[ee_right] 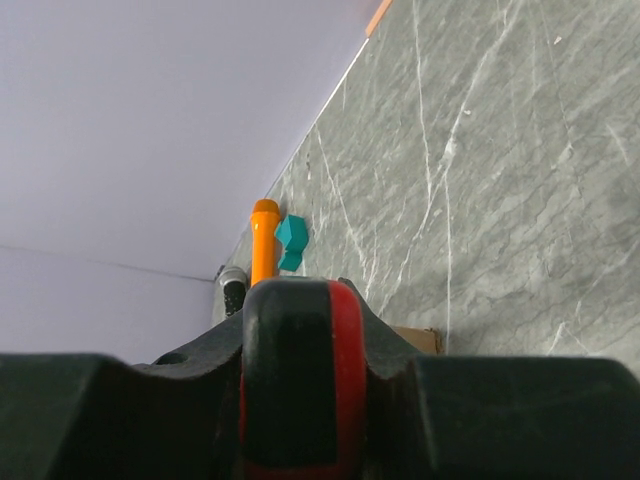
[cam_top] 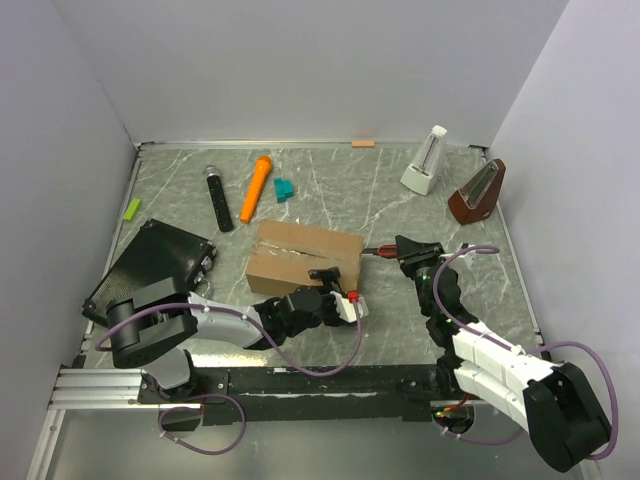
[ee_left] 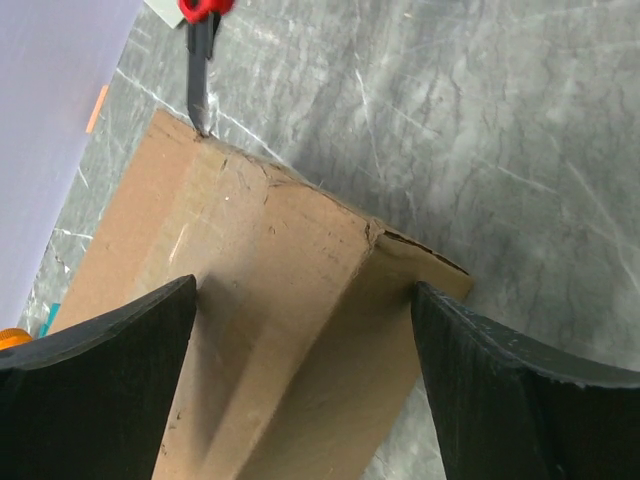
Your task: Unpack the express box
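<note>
A taped cardboard box lies on the marble table. My left gripper is open around the box's right end, its fingers on either side of a corner. My right gripper is shut on a red-and-black handled cutter, whose dark blade meets the box's top edge at the taped seam.
An orange microphone, a black microphone, a teal piece and a black case lie left and behind. Two metronomes stand back right. Purple cables hang from both arms.
</note>
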